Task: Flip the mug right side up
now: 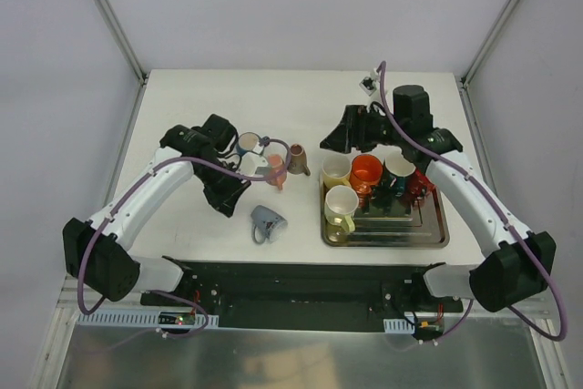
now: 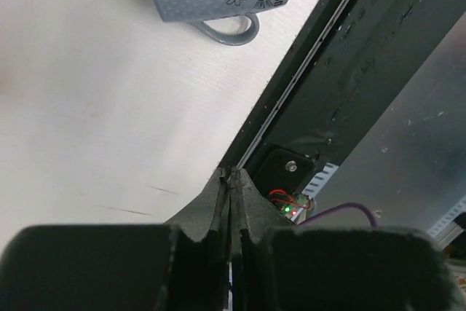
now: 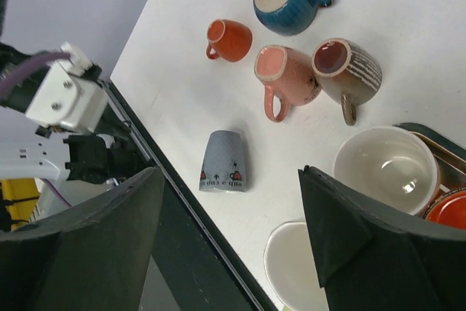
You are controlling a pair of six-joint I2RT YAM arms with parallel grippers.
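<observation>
A grey mug [image 1: 266,222] with a printed band lies on its side near the table's front edge, its handle [image 2: 229,34] toward the edge. In the right wrist view the mug [image 3: 223,162] shows left of centre. My left gripper is shut with nothing between its fingers, well above the table and higher than the mug, to its upper left in the top view. My right gripper [image 1: 351,125] stands open above the back of the tray, apart from the grey mug.
A pink mug [image 3: 284,78], a brown mug [image 3: 349,74], a teal mug [image 3: 280,5] and a small orange mug [image 3: 229,38] lie behind the grey mug. A tray [image 1: 414,239] of several mugs sits at the right. Table space is clear at the left.
</observation>
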